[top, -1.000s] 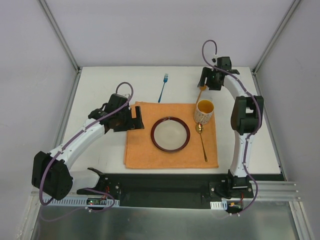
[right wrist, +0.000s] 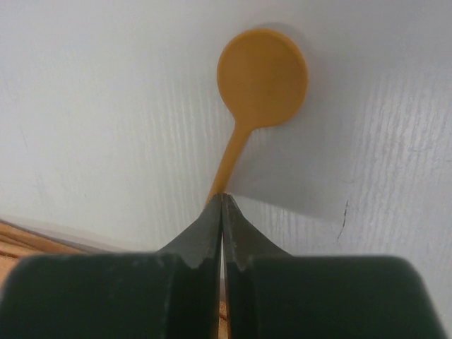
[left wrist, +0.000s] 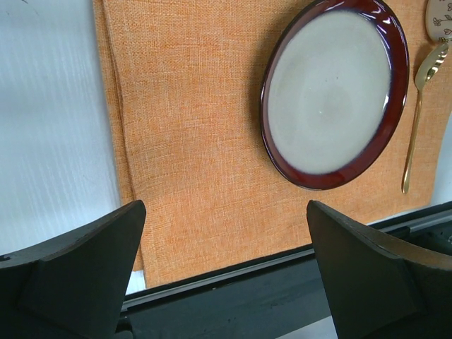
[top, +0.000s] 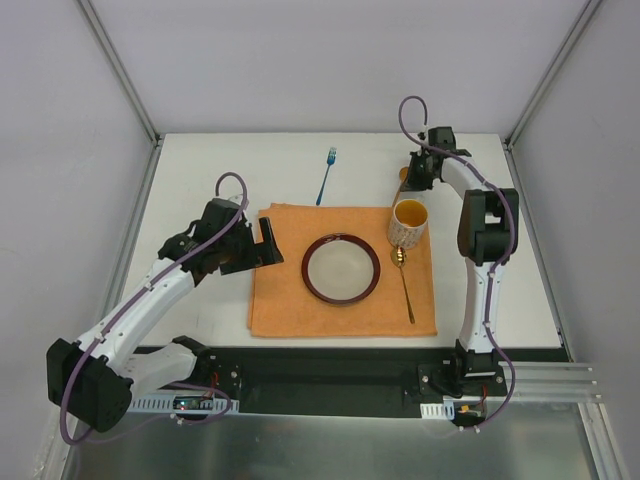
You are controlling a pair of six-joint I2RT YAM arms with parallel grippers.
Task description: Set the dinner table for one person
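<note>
An orange placemat (top: 285, 318) bears a brown-rimmed plate (top: 341, 271), a patterned mug (top: 405, 236) at its upper right, and a gold spoon (top: 406, 290) right of the plate. A blue fork (top: 326, 178) lies on the bare table behind the mat. Behind the mug is a wooden spoon (right wrist: 263, 78), its round head on the white table. My right gripper is shut at this spoon's handle; its fingertips meet and hide the handle's lower part. Over the mat's left edge, my left gripper stands open and empty.
White table (top: 225, 165) lies clear at the back left and along the right side. The mug stands close in front of the right gripper. A dark rail (top: 330, 370) runs along the table's front edge.
My right gripper has come forward slightly beside the wooden spoon and gone from open to shut. The left arm has drifted a little to the left, still open. Tableware on the mat has not moved.
</note>
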